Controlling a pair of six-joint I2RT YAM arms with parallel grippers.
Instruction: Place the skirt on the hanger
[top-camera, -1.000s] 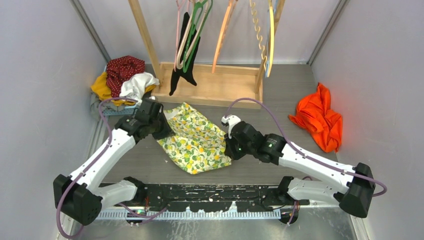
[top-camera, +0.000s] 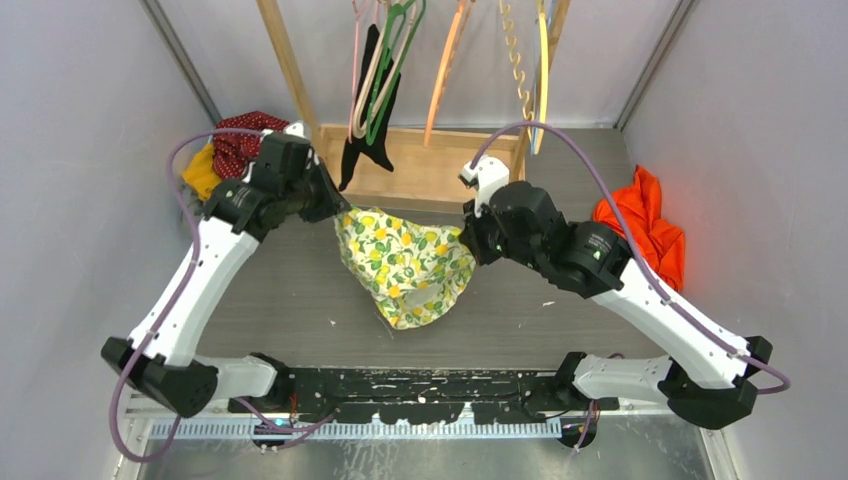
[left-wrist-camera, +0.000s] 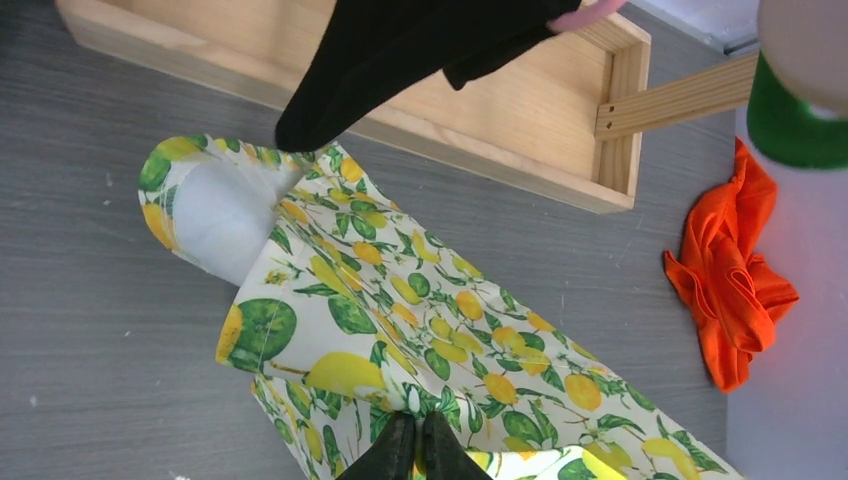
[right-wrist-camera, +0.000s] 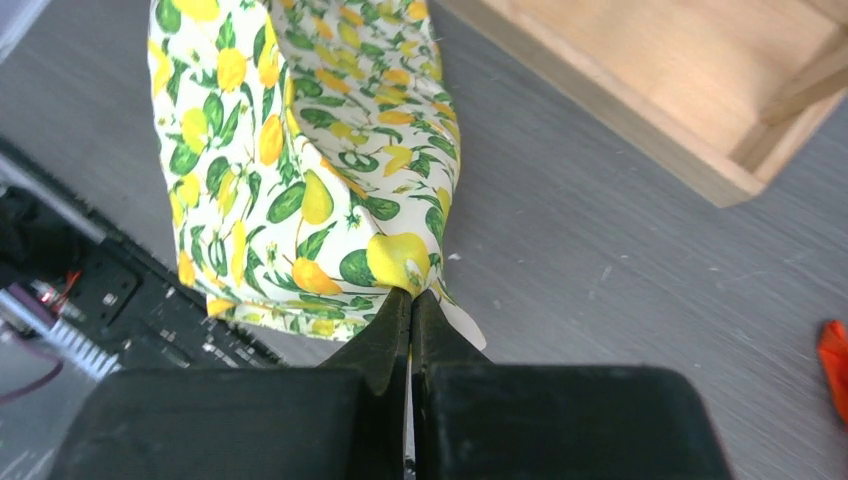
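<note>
The skirt (top-camera: 405, 260), white with yellow lemons and green leaves, stretches between my two grippers in the top view. At its left upper corner is my left gripper (top-camera: 345, 208). In the left wrist view, the left fingers (left-wrist-camera: 398, 450) stand close together with puckered cloth at their tips; whether they grip it cannot be told. My right gripper is shut on the skirt's edge, and cloth spreads out from its tips. Several hangers, among them a green one (top-camera: 392, 75) and an orange one (top-camera: 446, 75), hang from the rack at the back.
Black clothing (top-camera: 374, 150) hangs on the rack, close above the skirt in the left wrist view. The wooden rack base (top-camera: 455, 204) lies behind the skirt. Orange cloth (top-camera: 650, 225) rests at the right; a red dotted garment (top-camera: 235, 150) and yellow cloth (top-camera: 200, 175) are at the left.
Both grippers have moved toward the rack, and the skirt between them has shifted with them, now bunched and hanging. The left arm now covers a white cloth at the left.
</note>
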